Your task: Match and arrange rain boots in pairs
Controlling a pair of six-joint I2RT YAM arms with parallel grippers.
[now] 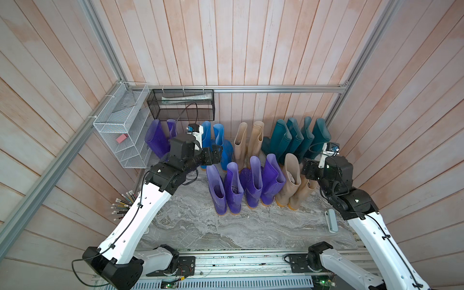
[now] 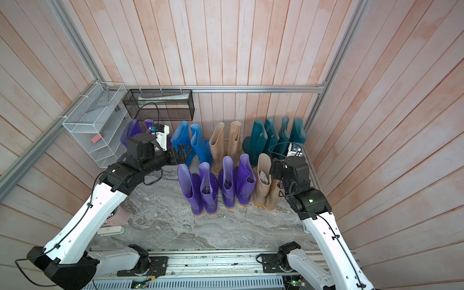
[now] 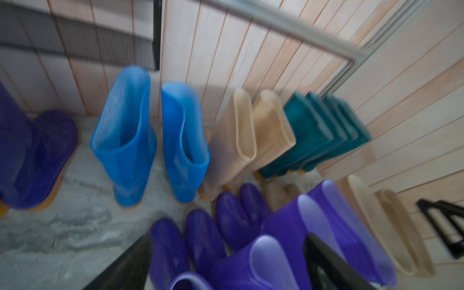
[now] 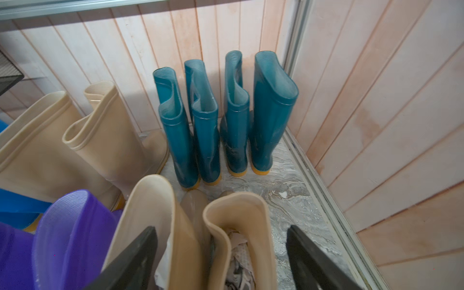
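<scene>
Four purple boots (image 1: 252, 181) and two beige boots (image 1: 290, 181) stand in a front row. Behind them are blue boots (image 3: 120, 140), beige boots (image 3: 229, 140) and several teal boots (image 4: 270, 101); more purple boots (image 1: 157, 137) stand at back left. My left gripper (image 1: 212, 155) is open above the front purple boots, near the blue pair, nothing between its fingers. My right gripper (image 2: 276, 169) hangs over the front beige boots, its fingers apart with nothing held; in the right wrist view they are blurred either side of a beige boot top.
A white wire rack (image 1: 116, 116) and a black mesh basket (image 1: 181, 110) are at back left. The grey marble floor (image 1: 232, 227) is bare along the middle of the front. The wooden side walls and metal rail border the space.
</scene>
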